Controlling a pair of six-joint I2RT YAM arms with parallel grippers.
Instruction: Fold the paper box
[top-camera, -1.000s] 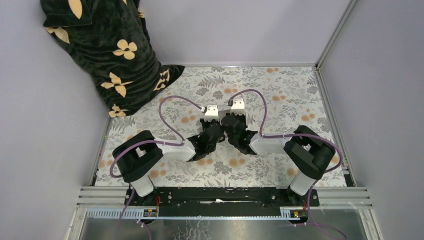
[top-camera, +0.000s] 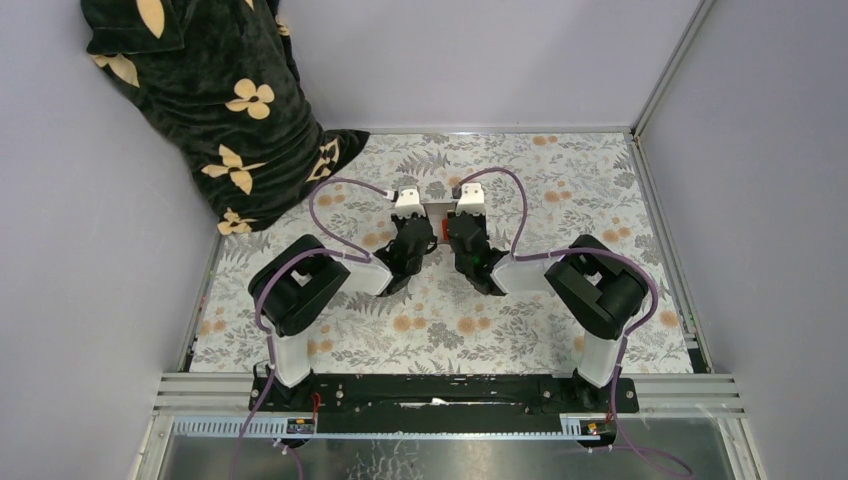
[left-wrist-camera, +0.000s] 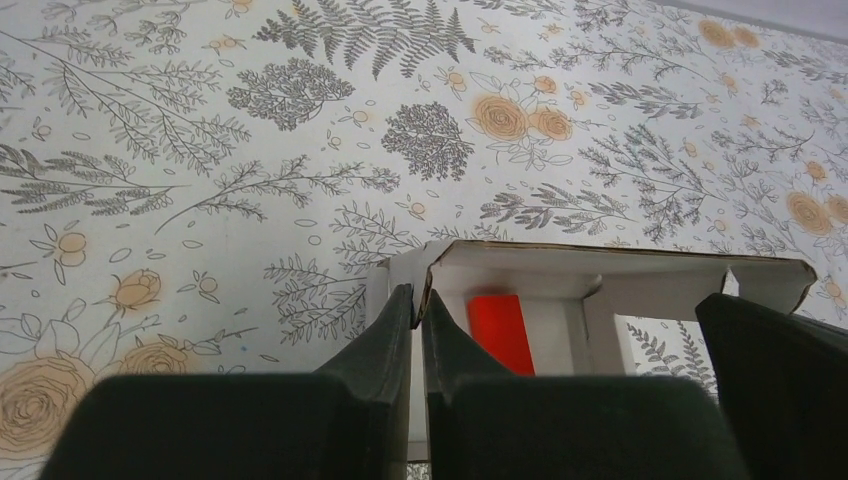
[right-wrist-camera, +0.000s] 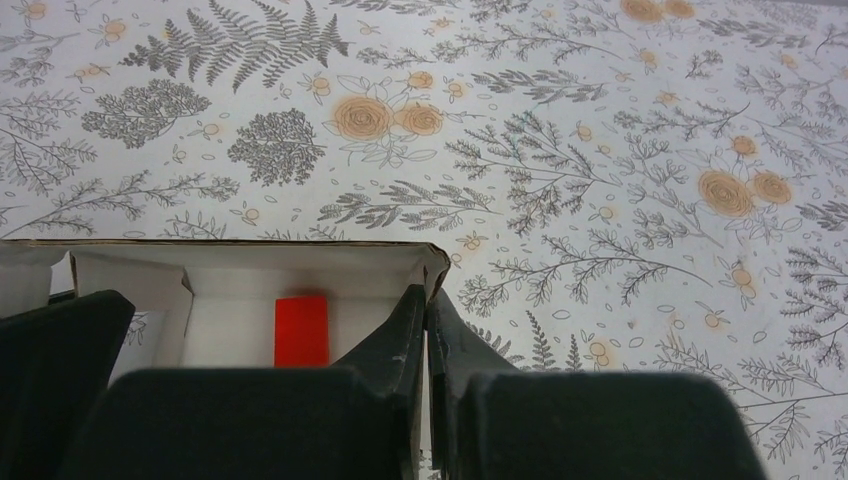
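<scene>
The white paper box (top-camera: 438, 212) sits mid-table between my grippers, a red block (left-wrist-camera: 497, 325) (right-wrist-camera: 301, 330) inside. In the left wrist view, my left gripper (top-camera: 408, 222) is at the box's left upper corner, fingertips close together on the folded cardboard flap; how far they are closed is hard to tell. In the right wrist view, my right gripper (top-camera: 467, 215) is shut on the box's right upper corner. The box's long far flap (left-wrist-camera: 620, 258) spans between the two grippers along the top.
A floral table surface (top-camera: 560, 320) is clear around the box. A dark green patterned cloth (top-camera: 220, 120) lies at the back left. Walls border the table at the back and sides.
Over the last second both grippers moved toward the back of the table.
</scene>
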